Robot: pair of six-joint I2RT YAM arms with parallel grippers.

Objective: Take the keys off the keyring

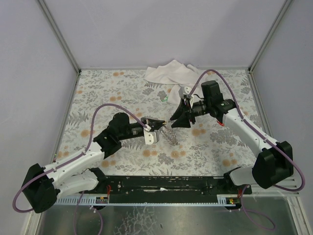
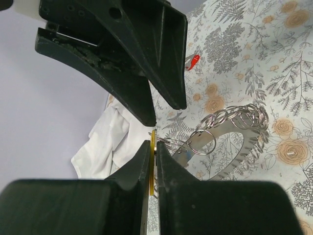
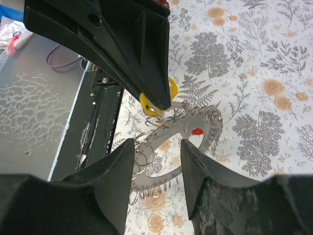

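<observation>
My left gripper [image 1: 161, 125] is shut on a yellow key head [image 2: 152, 161], seen edge-on in the left wrist view, with the steel keyring [image 2: 227, 134] and its many small wire loops hanging beside it. In the right wrist view the yellow key [image 3: 146, 105] shows at the left gripper's tips, above the oval ring. My right gripper [image 1: 180, 120] is part open just right of and above the left one, its fingertips apart over the ring, with nothing clearly between them.
A white cloth [image 1: 168, 73] lies at the back. A small red-handled tool [image 2: 192, 61] lies on the floral mat. The mat around the grippers is mostly clear.
</observation>
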